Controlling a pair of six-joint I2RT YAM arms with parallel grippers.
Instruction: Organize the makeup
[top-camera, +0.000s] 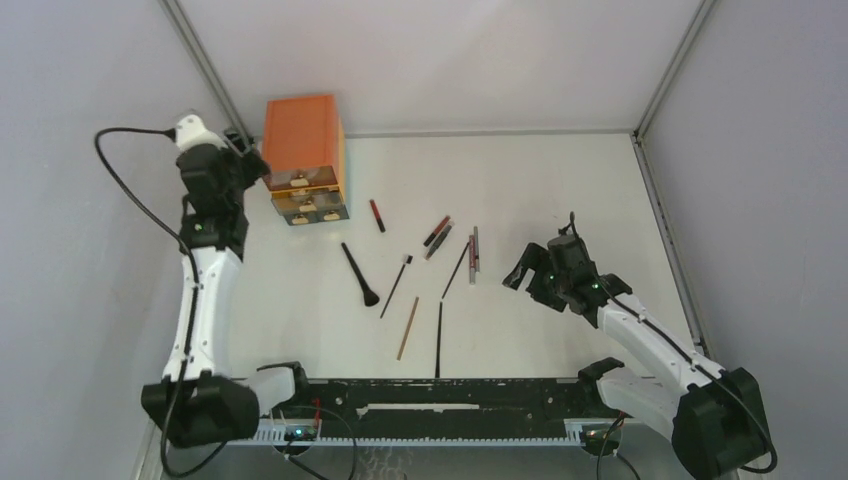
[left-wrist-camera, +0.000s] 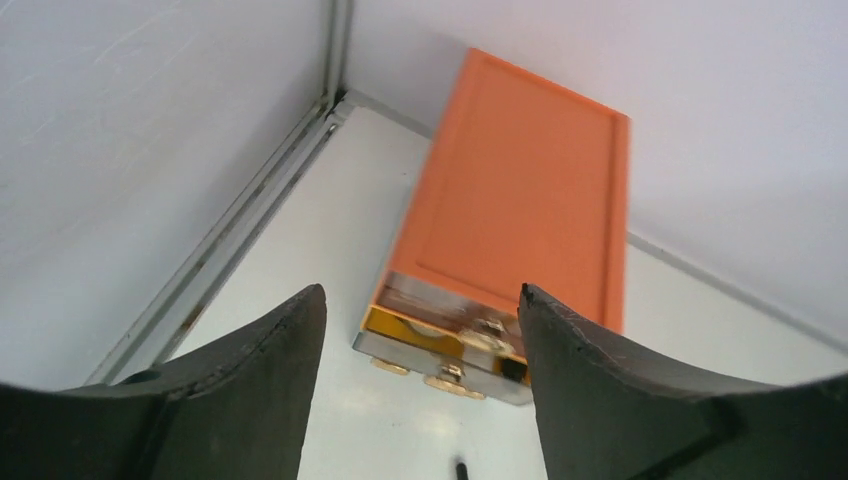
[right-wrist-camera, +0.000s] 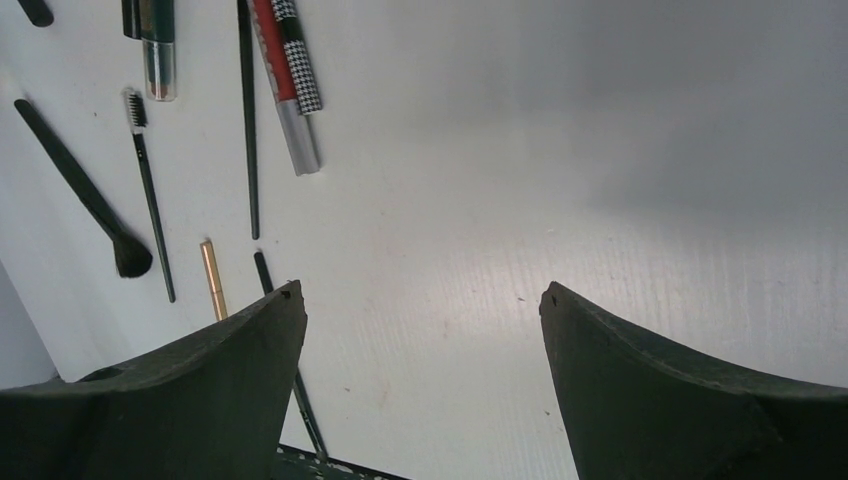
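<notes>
An orange-topped drawer cabinet (top-camera: 301, 135) (left-wrist-camera: 512, 175) stands at the back left, its fronts flush. My left gripper (top-camera: 250, 165) is open above its left side, blurred in the top view. My open right gripper (top-camera: 525, 280) hovers right of the makeup, nothing between its fingers. On the table lie a fluffy black brush (top-camera: 369, 296) (right-wrist-camera: 130, 255), a spoolie (top-camera: 394, 290) (right-wrist-camera: 150, 195), a gold pencil (top-camera: 408, 330), thin black sticks (top-camera: 439, 340) (right-wrist-camera: 248, 170), a red-and-black tube (top-camera: 376, 215) and several other tubes (top-camera: 471, 258) (right-wrist-camera: 290, 110) near the middle.
White walls and metal rails (top-camera: 650, 190) border the white table (top-camera: 540, 190). The table's right back and the strip left of the brushes are clear. A dark band (top-camera: 480, 395) runs along the front edge.
</notes>
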